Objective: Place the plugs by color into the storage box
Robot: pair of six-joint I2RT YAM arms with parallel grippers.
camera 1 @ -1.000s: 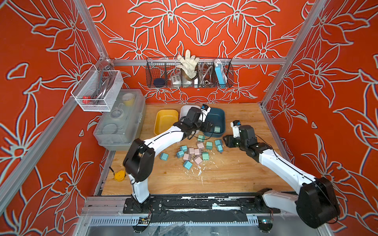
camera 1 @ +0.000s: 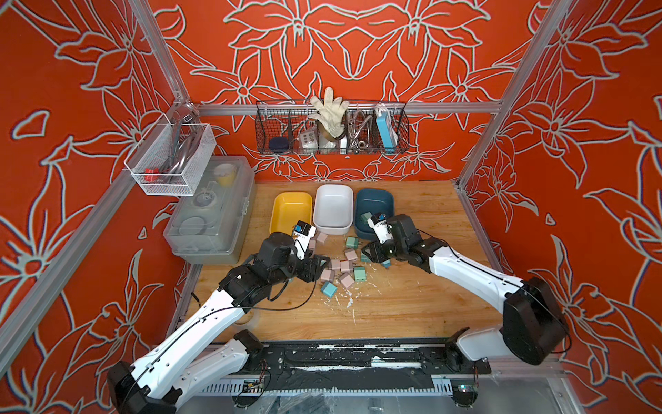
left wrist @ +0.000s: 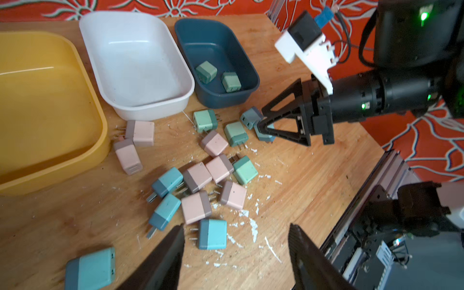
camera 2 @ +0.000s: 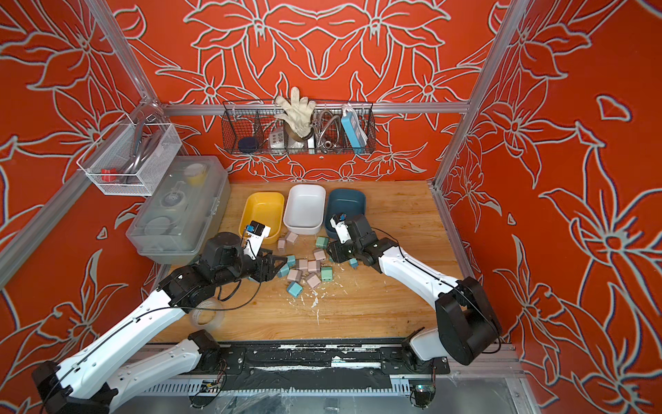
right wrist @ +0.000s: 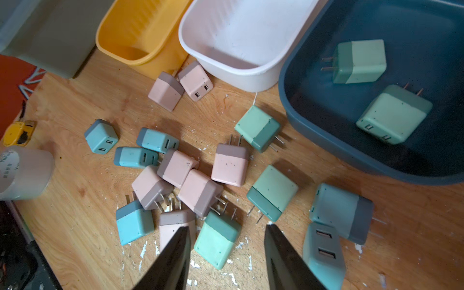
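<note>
Pink plugs (left wrist: 196,206), green plugs (left wrist: 245,169) and blue plugs (left wrist: 212,234) lie loose across the wooden table. Two green plugs (right wrist: 394,114) rest inside the navy box (right wrist: 309,125). The white box (left wrist: 140,62) and the yellow box (left wrist: 48,96) show no plugs inside. My left gripper is open above the table at the left of the pile, nothing between its fingers. Spread fingers also show on my right gripper, over the pile's right side; a green plug (right wrist: 217,239) appears beyond the gap, with no visible grip on it.
A blue plug (left wrist: 90,270) lies apart near the left arm. Two touching blue plugs (right wrist: 340,212) lie right of my right gripper. The clear lidded case (camera 1: 210,207) stands at left; the table's front right (camera 1: 434,310) is clear.
My left gripper has swung from over the navy box leftward and toward the front. My right gripper has moved left, to the near side of the navy box.
</note>
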